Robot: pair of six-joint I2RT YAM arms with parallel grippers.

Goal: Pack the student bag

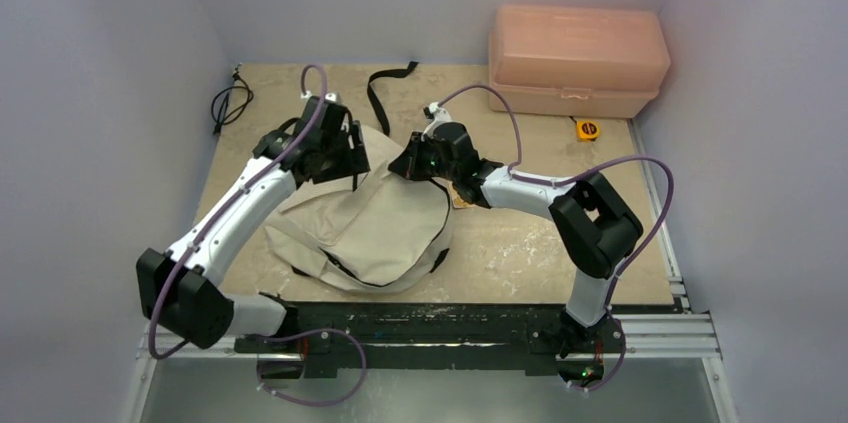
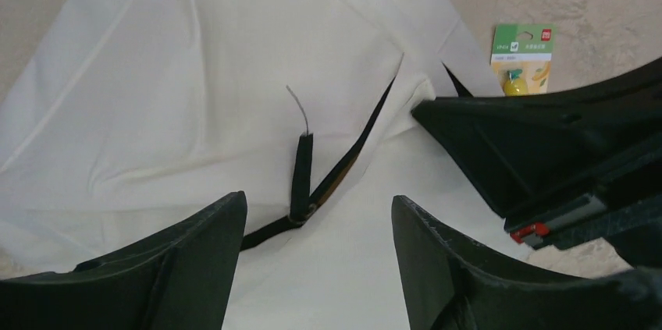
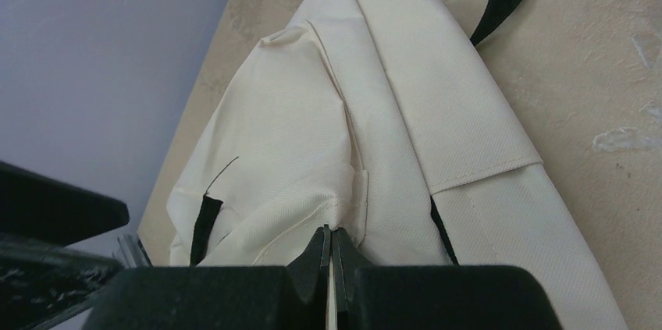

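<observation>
A cream fabric bag (image 1: 370,243) lies on the table, with black zipper edges and straps. My right gripper (image 1: 398,168) is shut at the bag's upper right edge; in the right wrist view its fingertips (image 3: 318,244) meet at a fold of fabric, and whether cloth is between them is unclear. My left gripper (image 1: 345,158) hangs over the bag's upper left part, its fingers spread with nothing between; in the left wrist view the bag's opening and a black zipper pull (image 2: 301,170) lie below it.
A pink plastic box (image 1: 578,43) stands at the back right, a yellow tape measure (image 1: 587,130) before it. A small carded item (image 2: 521,49) lies right of the bag. A coiled cable (image 1: 228,108) and black strap (image 1: 378,98) lie at the back. The right front is clear.
</observation>
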